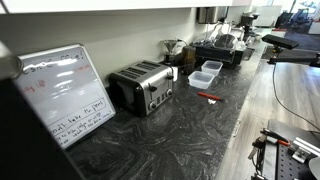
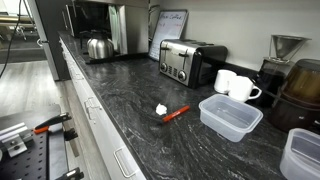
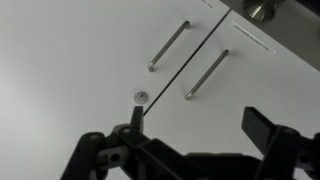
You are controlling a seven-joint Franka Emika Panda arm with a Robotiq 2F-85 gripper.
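Observation:
In the wrist view my gripper stands open, its dark fingers wide apart with nothing between them. Beyond it are pale cabinet doors with two metal handles, one on the left door (image 3: 169, 46) and one on the right door (image 3: 207, 75). On the dark counter (image 2: 120, 85) a red marker-like object (image 2: 177, 113) lies beside a small white crumpled item (image 2: 161, 109). A clear plastic container (image 2: 230, 116) sits close by. The silver and black toaster (image 1: 143, 87) is near the wall. Neither exterior view shows the gripper clearly.
A whiteboard (image 1: 66, 92) with handwriting leans at the back. White mugs (image 2: 242, 89), a coffee grinder (image 2: 282, 58) and a second clear container (image 2: 302, 155) stand farther along the counter, and a kettle (image 2: 100, 45) at its other end. The counter's front stretch is clear.

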